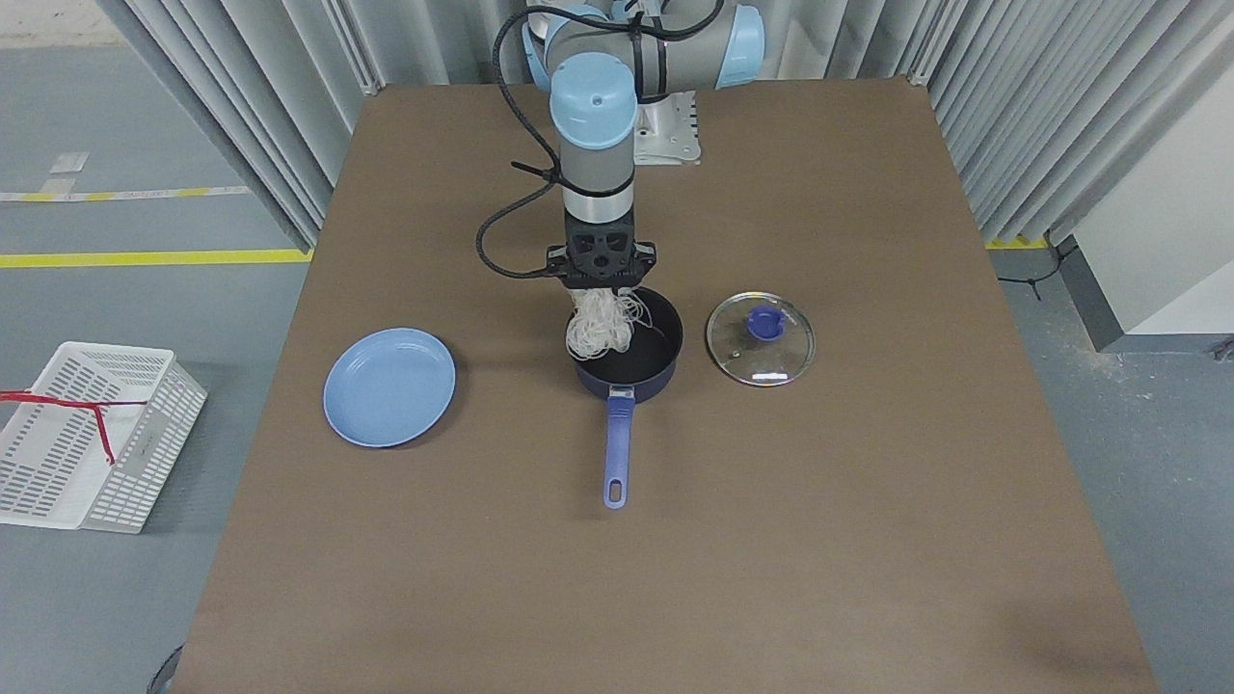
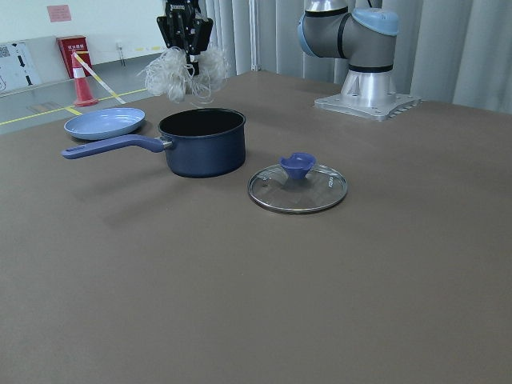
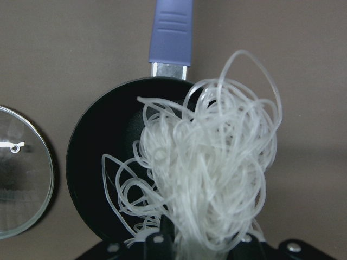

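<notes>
My gripper (image 2: 192, 64) is shut on a tangled bundle of white noodle-like strands (image 1: 601, 320), which hangs just above the dark blue saucepan (image 1: 639, 347). In the wrist view the strands (image 3: 206, 162) cover much of the pan's inside (image 3: 95, 157). The pan's blue handle (image 1: 616, 455) points toward the front. A blue plate (image 1: 388, 388) lies empty to the left. A glass lid with a blue knob (image 1: 763, 341) rests right of the pan, apart from it. The fingertips are mostly hidden by the strands.
The brown table (image 1: 833, 520) is clear at the front and right. The robot's base (image 2: 368, 104) stands at the back. A white plastic basket (image 1: 98, 463) sits on the floor left of the table.
</notes>
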